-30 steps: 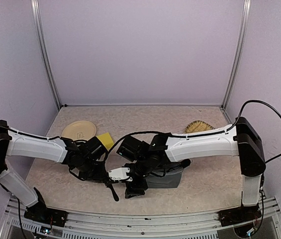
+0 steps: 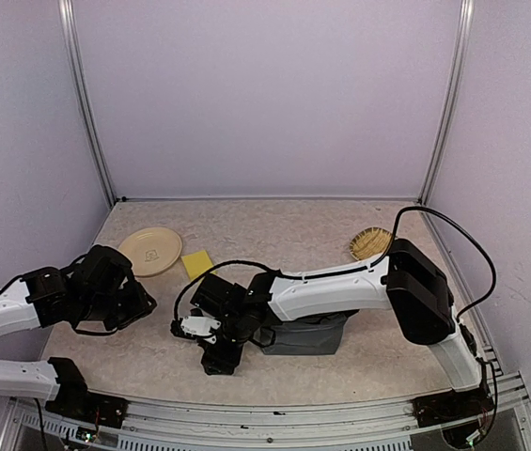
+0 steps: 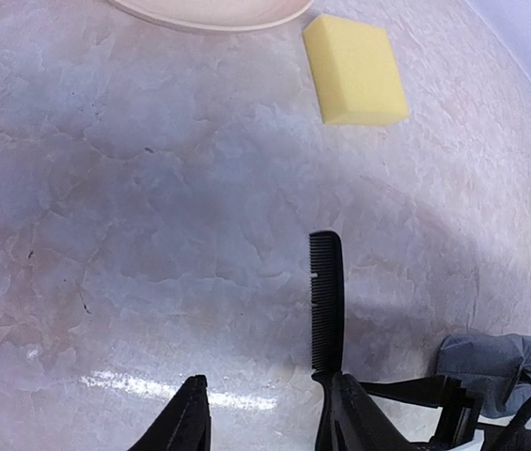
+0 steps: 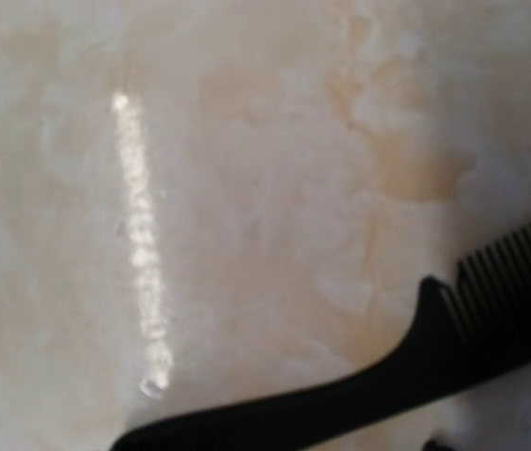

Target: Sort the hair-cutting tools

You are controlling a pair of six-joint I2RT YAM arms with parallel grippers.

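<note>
A black comb (image 3: 328, 301) with fine teeth shows in the left wrist view, its handle running down beside my left gripper's right-hand finger. In the right wrist view the comb (image 4: 387, 385) crosses the lower right, large and close. My left gripper is open, with bare tabletop between its fingers; from above, the left gripper (image 2: 145, 315) stands to the left. The right gripper (image 2: 186, 329) is at the comb's handle, and one dark finger (image 3: 411, 390) reaches toward it. Whether that gripper grips the handle cannot be made out. From above, the arm hides the comb.
A grey fabric box (image 2: 303, 336) lies partly under my right arm. At the back left are a pale round plate (image 2: 150, 250) and a yellow block (image 2: 196, 263). A round wicker basket (image 2: 370, 242) stands at the back right. Bare table lies between them.
My left gripper has drawn away to the left from the right one. The right arm has also shifted left. The dark handle that showed below the grippers from above is now hidden.
</note>
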